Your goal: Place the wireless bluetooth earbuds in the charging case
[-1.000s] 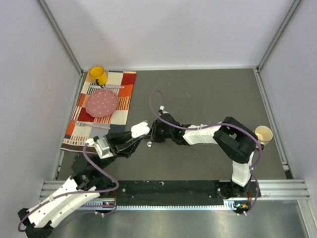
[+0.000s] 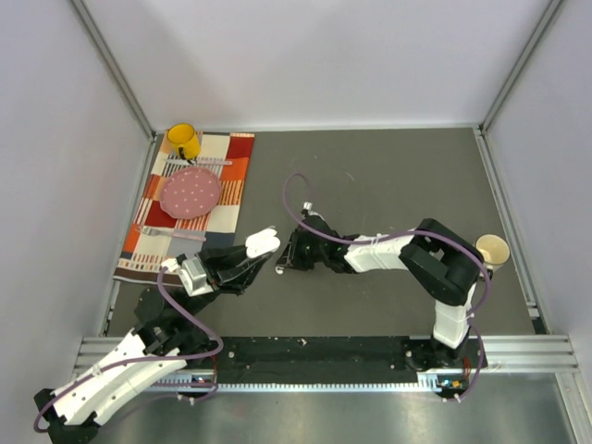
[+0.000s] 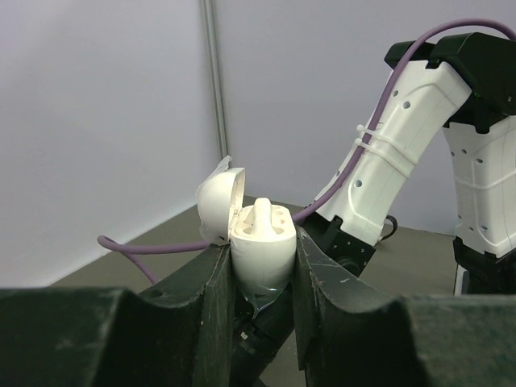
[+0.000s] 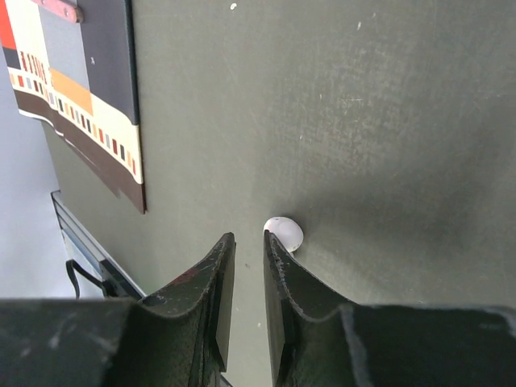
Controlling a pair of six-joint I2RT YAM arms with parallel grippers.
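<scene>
The white charging case (image 3: 263, 256) is clamped between the fingertips of my left gripper, held up above the table at the left in the top view. Its lid (image 3: 216, 205) stands open, and a raised white piece (image 3: 262, 214) shows at its top; I cannot tell whether that is an earbud. One white earbud (image 4: 285, 233) lies on the grey table, also visible as a small earbud (image 2: 280, 270) from above. My right gripper is part open and empty, its right finger (image 4: 274, 282) overlapping the earbud's edge in view. The earbud is not between the fingers.
A striped placemat (image 2: 227, 219) with a pink plate (image 2: 191, 192), cutlery and a yellow mug (image 2: 183, 141) covers the back left. A cream cup (image 2: 492, 250) stands at the far right. The table's back middle is clear. Purple cables run along both arms.
My right gripper has shifted slightly toward the table's front, closer to the earbud. The left gripper and the case have barely moved.
</scene>
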